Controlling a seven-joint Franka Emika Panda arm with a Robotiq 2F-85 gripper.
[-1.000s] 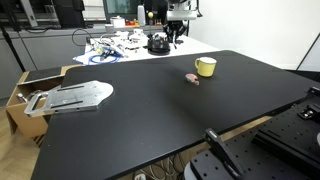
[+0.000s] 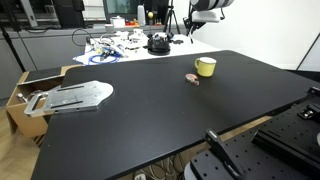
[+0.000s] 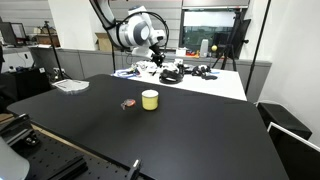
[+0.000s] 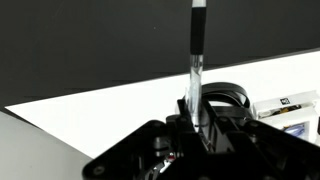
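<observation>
My gripper is shut on a slim pen-like marker (image 4: 196, 70), silvery near the fingers with a black band and a pale end further out. In exterior view 1 the gripper (image 2: 185, 32) hangs small and high beyond the far table edge, so its grip is hard to make out there. On the black table a yellow cup (image 2: 205, 67) stands upright, also seen as a yellow cup (image 3: 150, 100) in exterior view 2. Beside it, apart, lies a small reddish object (image 2: 192, 79). The marker is well clear of both.
A silvery flat plate-like piece (image 2: 77, 97) lies at the table's left. Cables and dark gear (image 2: 158, 44) clutter the white surface behind the table (image 2: 130, 130). Much of the table's middle and front is bare. Dark mounting parts (image 2: 270, 150) fill the lower right corner.
The arm and gripper have moved to the right in exterior view 1, from above the dark gear toward the cup's side. Cup, reddish object and silvery piece have stayed put.
</observation>
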